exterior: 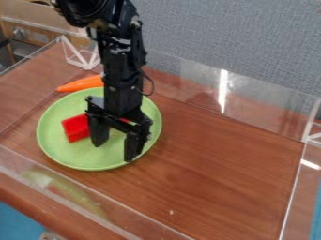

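Observation:
My gripper (115,136) is lowered over a round green plate (66,150), its dark fingers open and spread across the plate's middle and right. A red block (77,127) lies on the plate, largely hidden behind the gripper, with its left end showing. An orange carrot (79,83) lies on the wooden table behind the plate, partly hidden by the arm.
The wooden table (232,173) is clear to the right of the plate. Transparent low walls border it at back, front and right. A white wire-like bracket (78,54) stands at the back left.

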